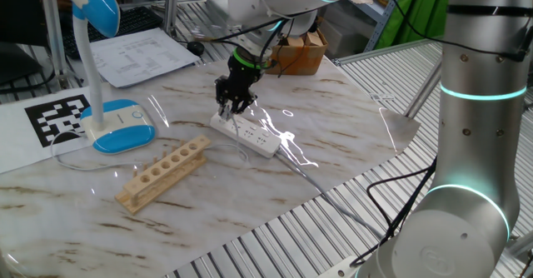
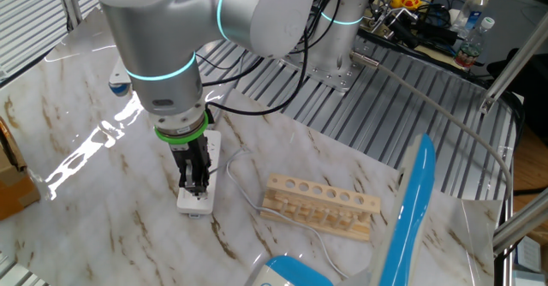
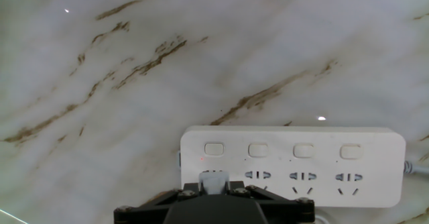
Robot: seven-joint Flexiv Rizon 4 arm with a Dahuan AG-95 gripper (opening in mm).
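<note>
A white power strip (image 3: 375, 170) lies on the marbled table, with a row of switches and sockets on top. My gripper is over its leftmost socket in the wrist view, shut on a pale plug (image 3: 214, 178) held between the fingertips. The plug covers most of that socket; how deep it sits cannot be made out. From the gripper a thin white cable (image 2: 231, 168) runs across the table towards the blue and white desk lamp (image 1: 121, 128). In exterior view 2 the gripper points down onto the near end of the strip.
A wooden test-tube rack (image 1: 164, 175) stands between strip and lamp, the cable passing close by it. An open cardboard box (image 1: 297, 57) is at the back, papers (image 1: 141, 57) lie behind the lamp. The strip's grey cord (image 1: 321, 191) runs off the table edge. The front table area is clear.
</note>
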